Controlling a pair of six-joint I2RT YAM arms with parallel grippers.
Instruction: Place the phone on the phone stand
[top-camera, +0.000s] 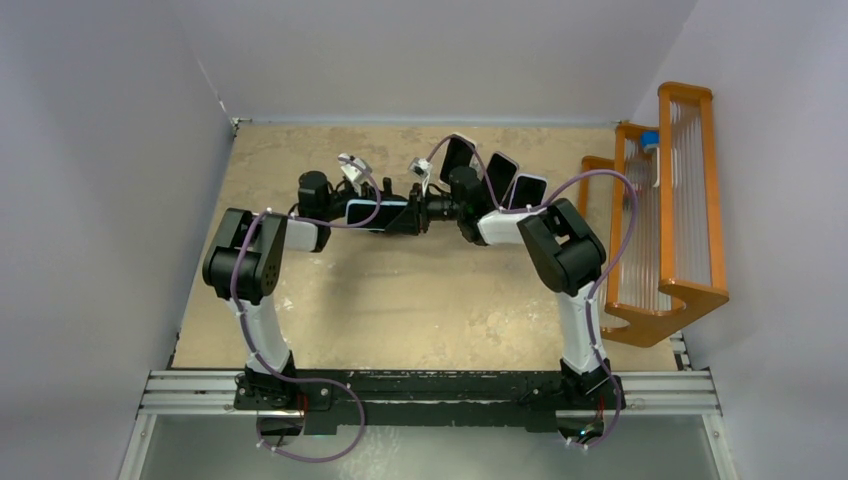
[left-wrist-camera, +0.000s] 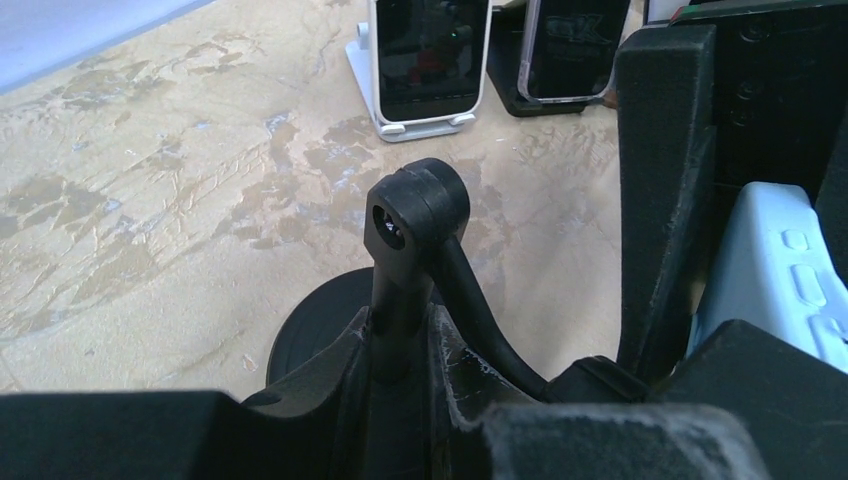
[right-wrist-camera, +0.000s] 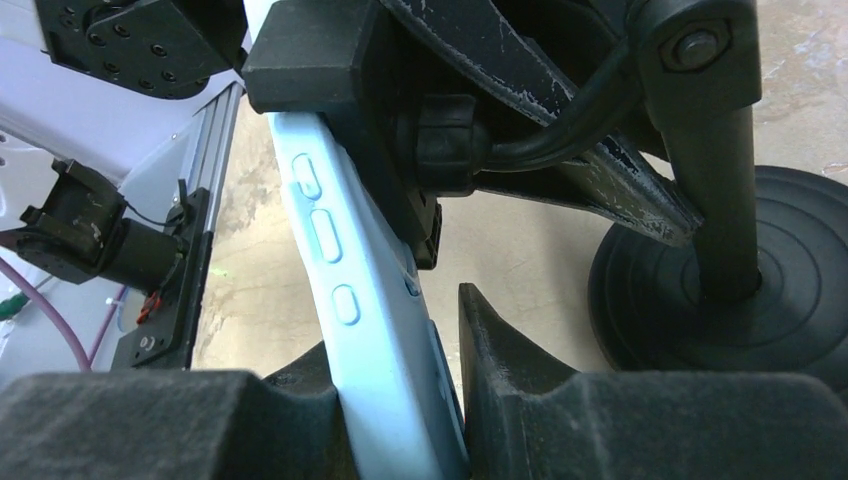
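Light blue on its back and edges, the phone (top-camera: 372, 214) lies sideways across the black stand's holder, dark screen towards the top camera. My right gripper has one end of the phone (right-wrist-camera: 335, 235) between its fingers, seen edge-on in the right wrist view. Against the phone's other part stands the black holder (right-wrist-camera: 320, 70); how far it is seated there cannot be told. The stand has a round base (right-wrist-camera: 720, 270) and a hinged post (left-wrist-camera: 415, 205). My left gripper is shut on that post, one finger on each side.
Several phones lean on small stands at the back right, among them a white-framed phone (left-wrist-camera: 432, 60) and a clear-cased phone (left-wrist-camera: 575, 45). A wooden rack (top-camera: 690, 200) stands along the right wall. The front of the table (top-camera: 420, 310) is clear.
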